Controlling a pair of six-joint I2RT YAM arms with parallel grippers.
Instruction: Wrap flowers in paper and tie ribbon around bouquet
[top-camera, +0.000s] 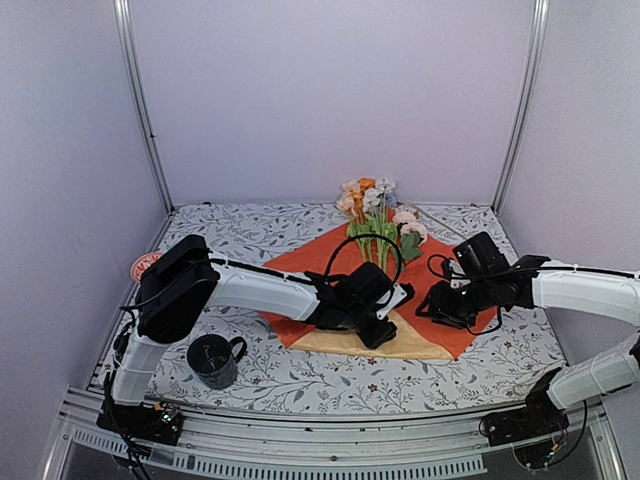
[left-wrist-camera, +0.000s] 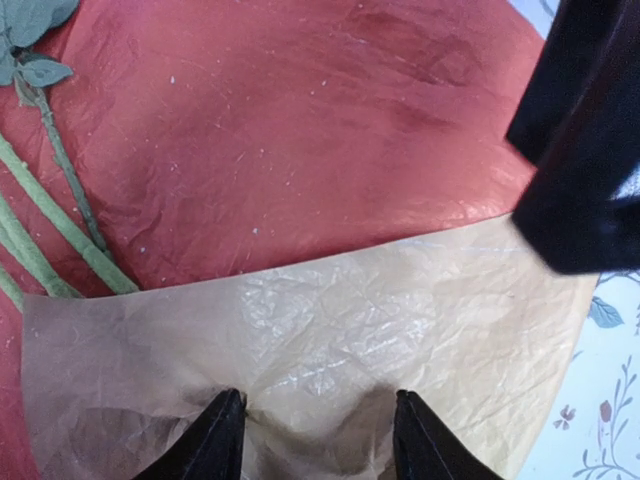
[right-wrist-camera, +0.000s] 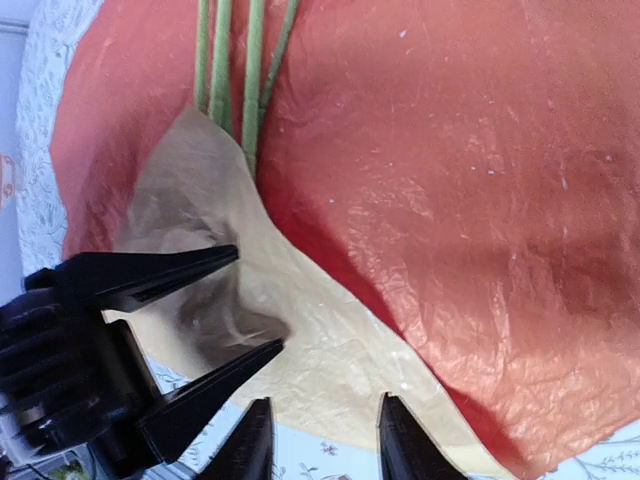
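The bouquet of fake flowers (top-camera: 370, 198) lies on red wrapping paper (top-camera: 300, 260), blooms toward the back wall. Its green stems (right-wrist-camera: 228, 70) run under the tip of a tan flap folded up from the front edge. Over this tan flap (left-wrist-camera: 330, 310) my left gripper (top-camera: 395, 315) stands open, no object between its fingers. My right gripper (top-camera: 430, 307) is open too, above the red paper right of the flap. Dark blurred parts of the right gripper fill the upper right of the left wrist view. Whether the left fingertips (right-wrist-camera: 215, 257) touch the flap, I cannot tell.
A dark mug (top-camera: 213, 361) stands at the front left. A red-and-white round object (top-camera: 145, 266) lies by the left wall. Floral tablecloth (top-camera: 250, 390) is bare along the front, and both grippers are close together.
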